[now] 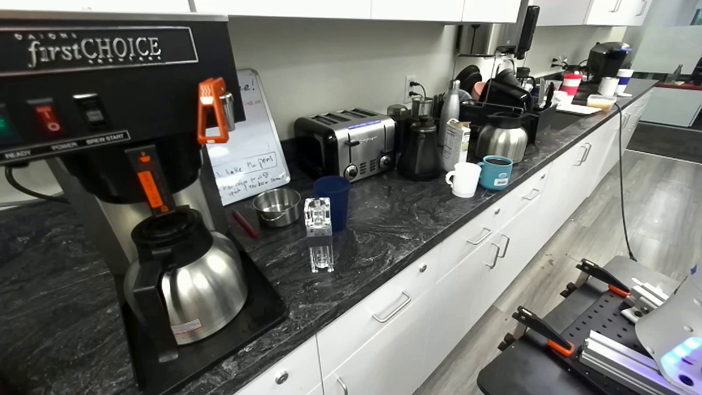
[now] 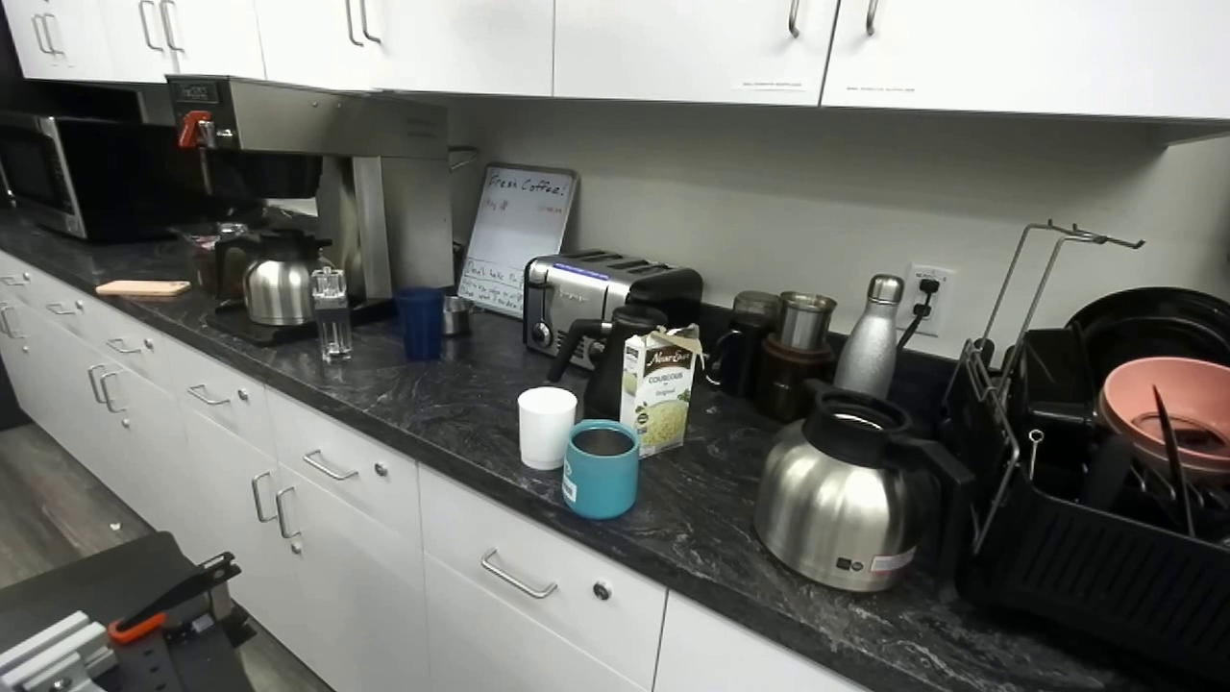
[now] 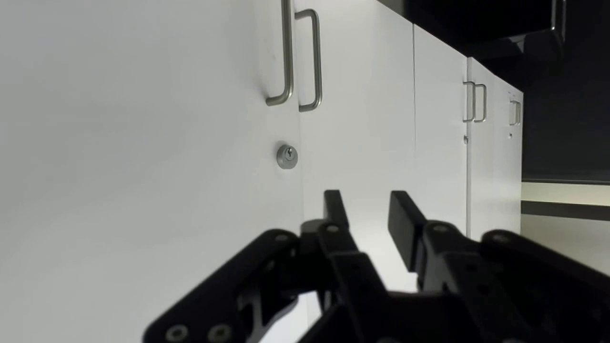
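In the wrist view my gripper is partly open, its two black fingers apart with nothing between them. It faces white cabinet doors, and a lock (image 3: 287, 156) and a bar handle (image 3: 316, 60) lie beyond the fingers. Neither exterior view shows the gripper. On the dark counter (image 1: 388, 224) stand a white mug (image 1: 464, 180), a teal mug (image 1: 495, 172), a dark blue cup (image 1: 333, 201) and a clear grinder (image 1: 319, 235). A couscous carton (image 2: 663, 390) sits behind the mugs.
A coffee maker (image 1: 98, 66) with a steel carafe (image 1: 204, 283) fills the left end. A toaster (image 1: 349, 144) is by the wall; a second carafe (image 2: 842, 496) stands near the dish rack (image 2: 1084, 600). The front counter strip beside the grinder is clear.
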